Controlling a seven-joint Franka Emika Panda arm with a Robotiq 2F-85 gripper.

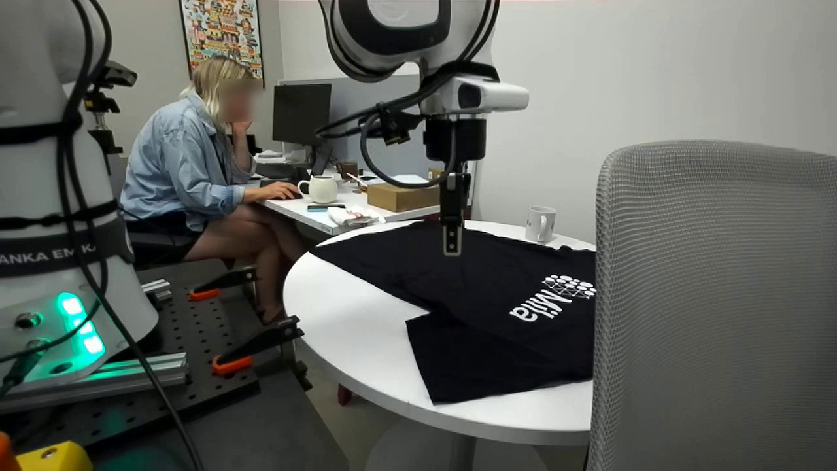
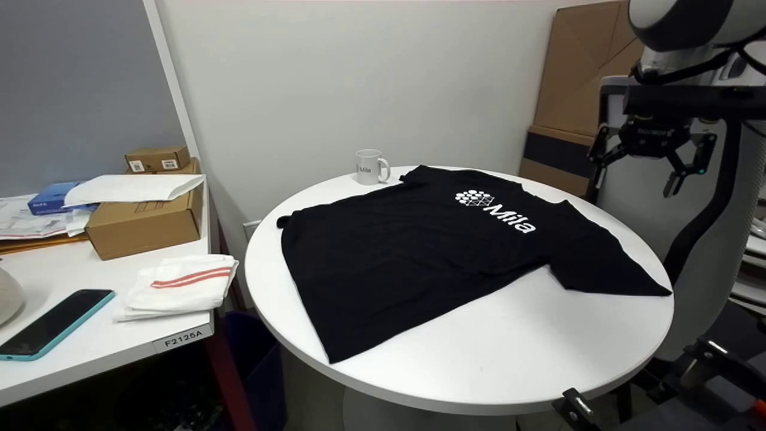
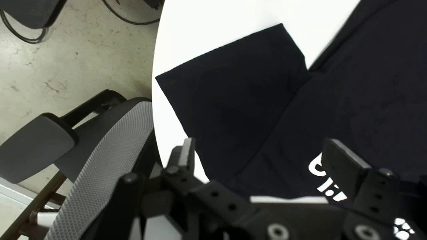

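A black T-shirt (image 2: 402, 251) with a white Mila print lies spread flat on the round white table (image 2: 459, 359). Its near sleeve (image 3: 236, 92) fills the middle of the wrist view, with the print partly covered by a finger. My gripper (image 2: 635, 179) is open in the air, apart from the shirt, with its two fingers wide apart and nothing between them. From exterior view 1 the gripper (image 1: 452, 239) appears side-on in front of the shirt. The wrist view has the gripper over the sleeve side, one finger near the table's edge.
A white mug (image 2: 370, 166) stands at the table's back edge. A grey mesh chair (image 1: 714, 314) stands close against the table. Bare tabletop shows along the shirt's near side. A desk with a brown box (image 1: 401, 196) and a seated person are behind.
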